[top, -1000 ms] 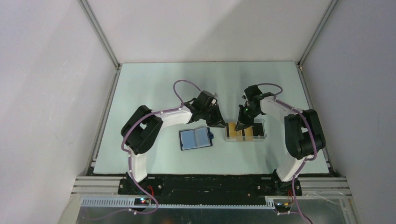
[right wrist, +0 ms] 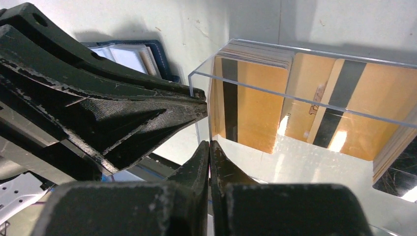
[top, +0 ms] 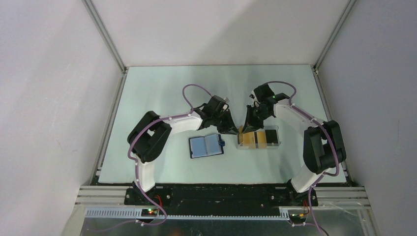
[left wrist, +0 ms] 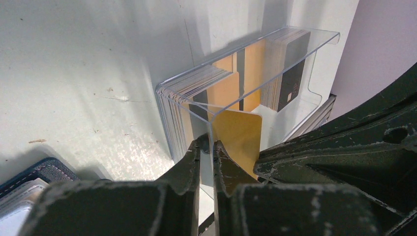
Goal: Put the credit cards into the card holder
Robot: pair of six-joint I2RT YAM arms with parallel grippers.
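A clear acrylic tray of upright credit cards stands right of the open card holder. In the left wrist view, my left gripper is shut on the tray's near end, where a yellow card shows upright beside the fingers. My right gripper is over the tray's left part. In the right wrist view its fingertips are close together at the tray's end wall, facing the left gripper's black body; whether anything is between them cannot be told. Stacks of gold and dark cards sit inside the tray.
The pale table is clear at the back and along the front edge. Side walls stand beyond the table on both sides.
My right gripper and arm have shifted left and slightly back, toward the left gripper at the tray's end. The left gripper has stayed in place.
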